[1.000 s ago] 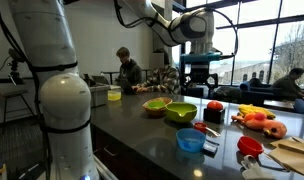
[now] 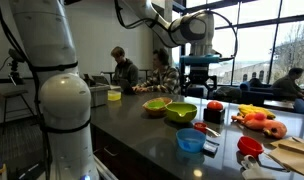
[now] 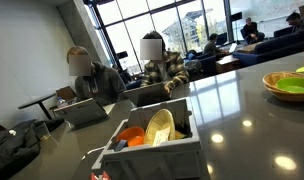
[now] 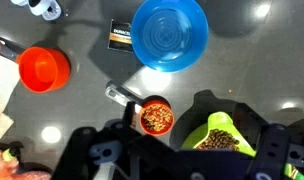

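Note:
My gripper [image 2: 200,85] hangs above the table, open and touching nothing. In the wrist view its dark fingers [image 4: 116,132] stand wide apart at the lower edge. Ahead of them lies a small red scoop [image 4: 156,117] holding reddish bits. A green bowl [image 4: 222,122] with dark beans is partly hidden behind the right finger. Farther up is an empty blue bowl [image 4: 170,30], which exterior view 1 shows at the table's near side. An orange-red cup with a handle [image 4: 42,70] sits at the left.
A Duracell pack [image 4: 122,35] lies beside the blue bowl. Orange plush toys [image 2: 267,125], bananas [image 2: 254,111] and a board [image 2: 294,155] crowd the right side. A basket [image 2: 157,105] stands at the back; exterior view 2 shows a grey bin [image 3: 152,158]. The near left tabletop is clear.
The arm and the table objects show no visible movement. Only a seated person in the background has shifted slightly.

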